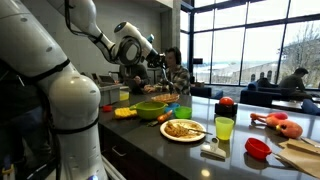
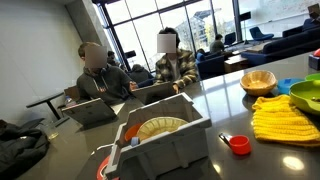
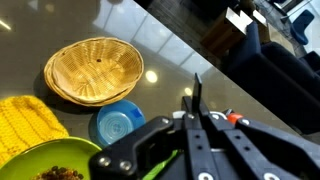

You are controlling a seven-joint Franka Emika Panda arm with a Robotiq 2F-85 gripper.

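My gripper [image 1: 158,63] hangs high above the far left part of the counter, tilted forward. In the wrist view its dark fingers [image 3: 196,92] are close together, and I cannot make out anything between them. Ahead and to the left, well below, sits a round wicker basket [image 3: 97,72]. A blue bowl [image 3: 119,121] stands beside it, and a green bowl [image 3: 45,160] with small brown bits inside is nearer. Part of the counter is hidden behind my gripper.
A plate of food [image 1: 183,131], a yellow cup [image 1: 224,128] and a red bowl [image 1: 257,149] stand on the near counter. A yellow cloth [image 2: 281,121] lies near a grey bin [image 2: 164,151]. Two people sit behind laptops at the far side.
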